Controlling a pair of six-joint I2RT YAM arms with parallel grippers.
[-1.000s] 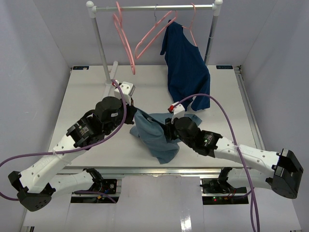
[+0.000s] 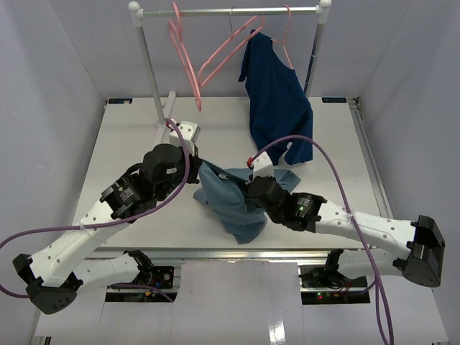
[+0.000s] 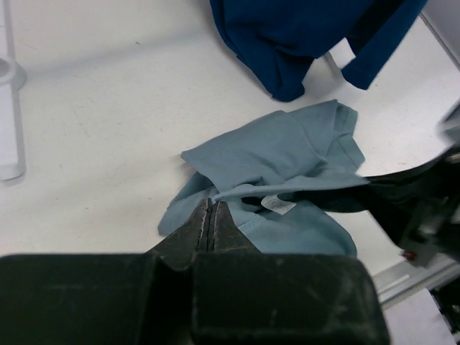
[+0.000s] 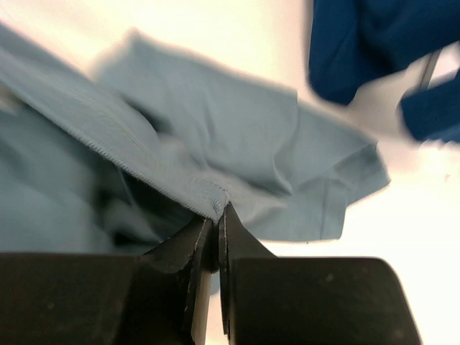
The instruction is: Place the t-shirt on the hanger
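A grey-blue t shirt (image 2: 233, 208) lies bunched on the white board, with one edge pulled taut between my grippers. My left gripper (image 2: 194, 154) is raised at the upper left of the shirt, its tips (image 3: 212, 205) shut on the fabric edge. My right gripper (image 2: 250, 183) is lower, over the shirt's middle; in the right wrist view its tips (image 4: 219, 215) are shut on the same folded edge. A small pale label shows among the folds in the left wrist view. Pink hangers (image 2: 185, 54) hang from the rail above, none in the shirt.
The white rack's rail (image 2: 208, 12) spans the back. A dark navy garment (image 2: 277, 108) hangs on a pink hanger at the right, reaching down near the t shirt. Bare board (image 2: 122, 144) shows at the left and right.
My right arm has shifted slightly around the shirt's middle, its wrist a little turned. The left arm and the shirt look almost unchanged.
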